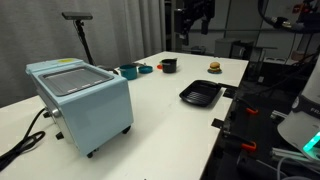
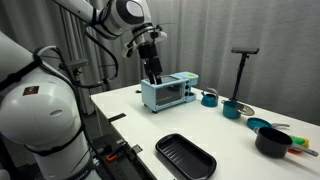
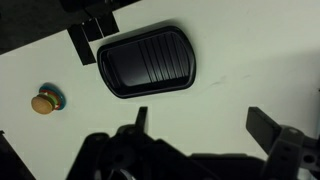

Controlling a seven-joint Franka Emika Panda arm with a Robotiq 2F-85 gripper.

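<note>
In the wrist view my gripper hangs high over the white table, its two fingers spread wide apart with nothing between them. A black ridged tray (image 3: 147,61) lies flat on the table ahead of the fingertips, well apart from them. The same tray (image 1: 203,93) shows near the table's edge in exterior view 1. A toy burger (image 3: 48,98) sits left of the tray in the wrist view. The light-blue toaster oven (image 2: 169,91) stands at the table's far end in exterior view 2.
A black pot (image 2: 272,143), a teal pan (image 2: 231,109) and a blue kettle (image 2: 209,97) stand along the table's far side. Between the oven and the tray the tabletop (image 1: 160,125) is clear. A black cable (image 1: 24,146) lies beside the oven.
</note>
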